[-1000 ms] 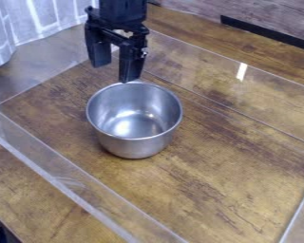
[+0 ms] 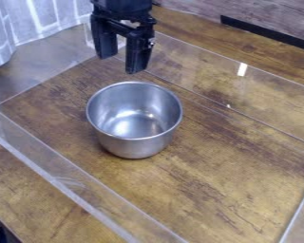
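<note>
A stainless steel bowl [image 2: 134, 133] sits upright on the wooden surface, a little left of centre, empty as far as shows. Above and behind it hangs my black gripper [image 2: 118, 59], its two fingers pointing down and spread apart, with nothing visible between them. The gripper is clear of the bowl's rim.
Clear plastic walls border the wooden work area [image 2: 224, 171] along the left, back and right. A white curtain [image 2: 22, 28] hangs at the back left. The floor right of the bowl is free.
Over the last second my gripper has risen slightly and moved back, away from the bowl. The bowl has stayed in place.
</note>
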